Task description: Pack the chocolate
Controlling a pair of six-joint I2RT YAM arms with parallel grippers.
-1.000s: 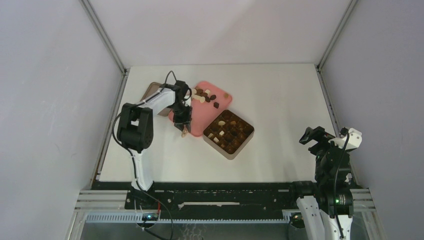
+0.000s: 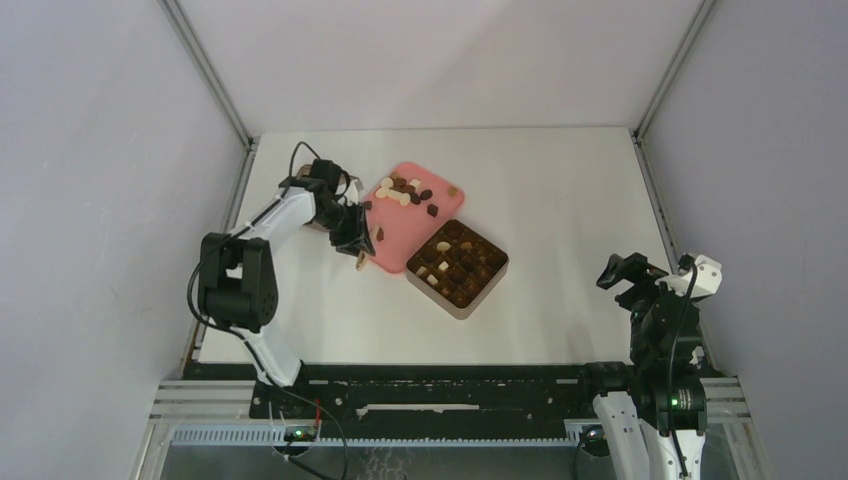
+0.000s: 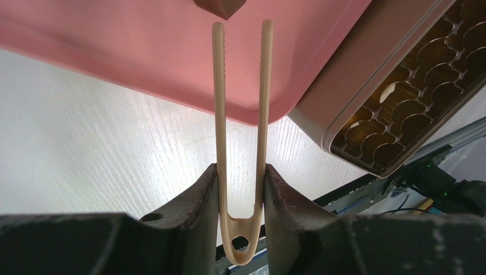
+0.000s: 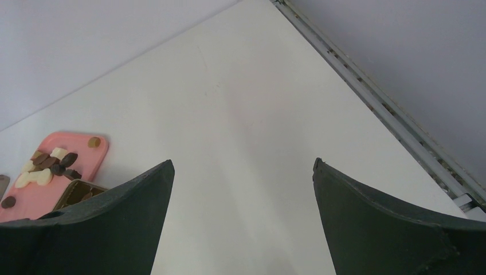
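Note:
Light wooden tongs (image 3: 240,220) are clasped in my left gripper, which is shut on them. The tongs' two tips are spread apart with nothing between them, over the near part of the pink tray (image 3: 160,51). Just beyond those tips lies a brown chocolate piece (image 3: 220,6), cut off by the view's upper edge. In the top view more dark and cream chocolates (image 2: 400,190) lie towards the tray's far end. The brown box (image 2: 465,310) stands against the tray's right side, its insert holding several pieces. My right gripper is open and empty, far off at the right.
A brown lid or tray (image 2: 306,172) lies partly under the left arm, left of the pink tray. The white table (image 2: 570,230) is clear to the right of the box.
My left arm has shifted left and turned, so the tongs now sit at a different slant and the dark piece beside them shows. The right arm looks nearly still.

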